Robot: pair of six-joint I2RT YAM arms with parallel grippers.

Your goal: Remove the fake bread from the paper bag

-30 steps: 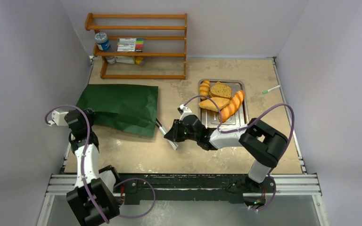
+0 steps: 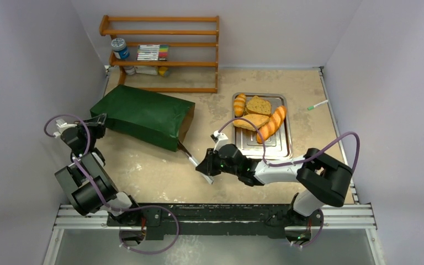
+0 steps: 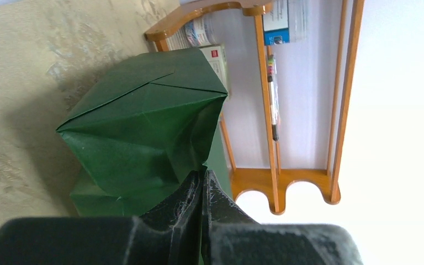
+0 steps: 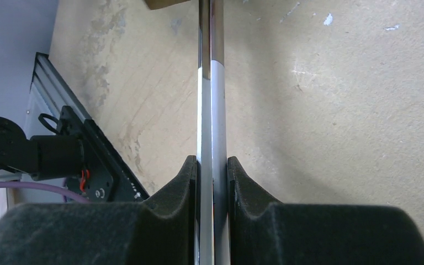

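Observation:
The green paper bag (image 2: 138, 116) lies on its side, its open end facing right. My left gripper (image 2: 100, 120) is shut at the bag's closed left end; in the left wrist view its fingertips (image 3: 190, 190) pinch or touch the crumpled paper. My right gripper (image 2: 205, 168) is closed around long metal tongs (image 4: 218, 121), whose far ends reach toward the bag's mouth. Fake breads (image 2: 270, 121) sit on a metal tray (image 2: 259, 150) at the right. The bag's inside is hidden.
A wooden rack (image 2: 165, 88) with jars and pens stands at the back left. A small marker (image 2: 317, 105) lies at the far right. The table front is mostly clear.
The bag has shifted right and puffed up from a flatter shape. My left arm has moved toward the back at the bag's end; my right gripper has moved slightly right and toward the front with the tongs.

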